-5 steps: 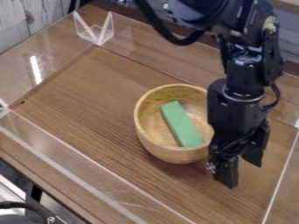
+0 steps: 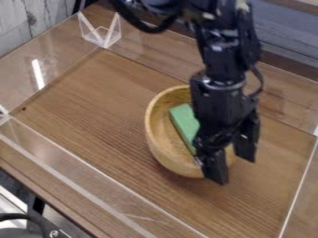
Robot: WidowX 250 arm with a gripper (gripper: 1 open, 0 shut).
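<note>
My gripper reaches down from the top of the view, open, its black fingers over the right part of a round tan bowl and just beyond its rim. A green block lies in the bowl, partly hidden behind the gripper.
The wooden table is mostly clear to the left and at the front right. A clear plastic holder stands at the back left. Cables show at the bottom left corner.
My gripper has moved left, from right of the bowl to over its right part, now covering more of the green block.
</note>
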